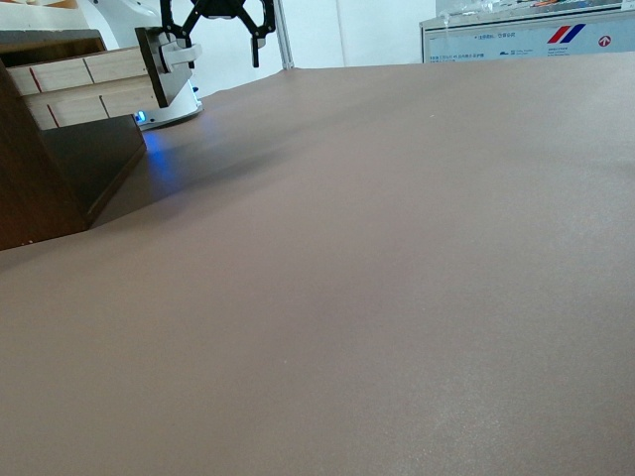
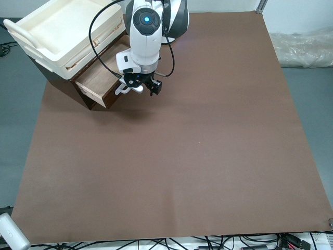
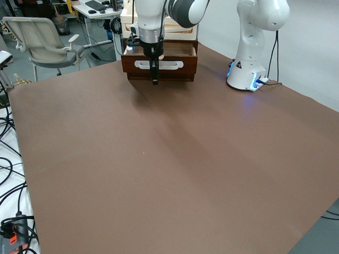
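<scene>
My gripper (image 2: 151, 86) hangs at the front of an open wooden drawer (image 2: 99, 79) in a dark brown cabinet, near the drawer's white handle (image 3: 172, 65). In the top view the black gripper (image 1: 216, 35) shows above the table, its two fingers apart beside the drawer front (image 1: 151, 67). In the right view it stands in front of the handle, pointing down. I see nothing between its fingers.
White plastic trays (image 2: 62, 26) sit on top of the cabinet at the back. The brown table top (image 2: 182, 156) is bare. Cables run along its edge, and the robot base (image 3: 246, 74) stands beside the cabinet.
</scene>
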